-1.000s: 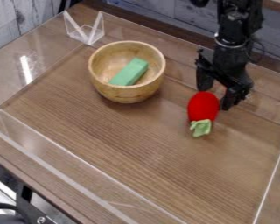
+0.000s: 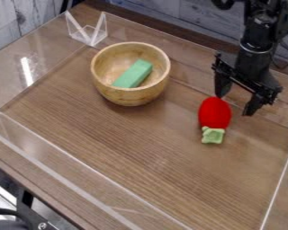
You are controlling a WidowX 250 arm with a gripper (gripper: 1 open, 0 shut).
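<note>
A red object with a pale green end (image 2: 214,117) lies on the wooden table (image 2: 98,171), right of centre. My black gripper (image 2: 243,90) is just behind it to the upper right, open, its fingers low over the table. Whether it touches the red object is not clear.
A wooden bowl (image 2: 112,58) holding a green block (image 2: 133,75) sits at the upper left. A clear wire or plastic item (image 2: 86,27) is at the back left. The front and left of the table are otherwise clear.
My gripper and arm have moved to the right, away from the red object, which now lies slightly further right than before.
</note>
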